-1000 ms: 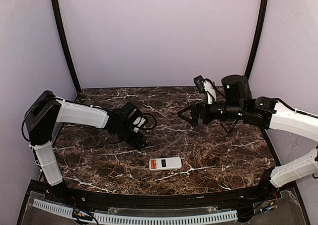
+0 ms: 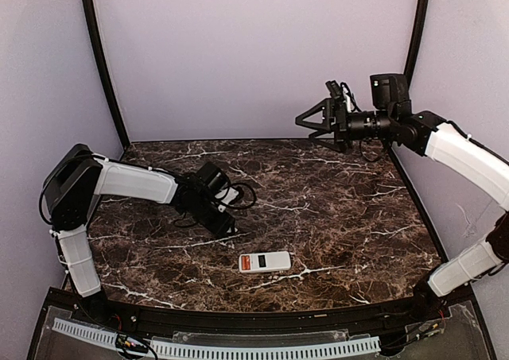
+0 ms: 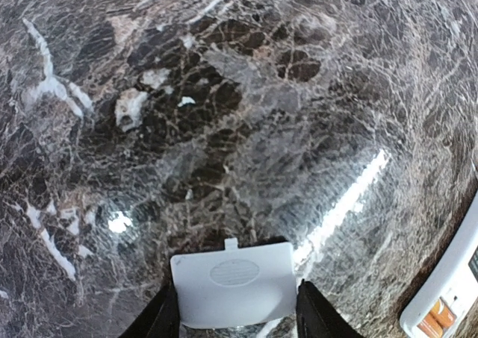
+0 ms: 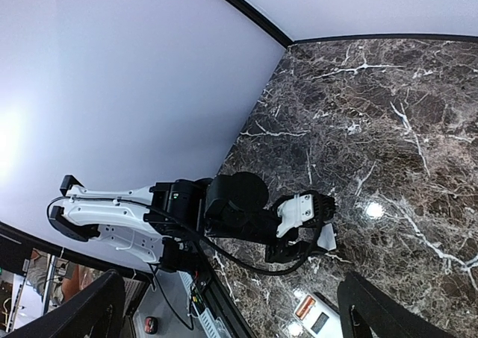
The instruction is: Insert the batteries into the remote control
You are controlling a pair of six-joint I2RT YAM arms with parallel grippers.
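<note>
The white remote [image 2: 270, 261] lies on the dark marble table, its back compartment showing orange batteries; the right wrist view also shows it at the bottom. My left gripper is low over the table, left of and behind the remote, with its fingers at both ends of a white battery cover [image 3: 233, 282]. Whether they grip it firmly is hard to tell. My right gripper [image 2: 322, 125] is raised high over the back right of the table, open, with nothing between its fingers.
Pale walls enclose the marble table [image 2: 350, 225] at the left, back and right. The middle and right of the tabletop are clear. A metal rail runs along the front edge.
My right gripper has risen and moved back from over the middle right of the table. The left arm has shifted only slightly. The remote has stayed put.
</note>
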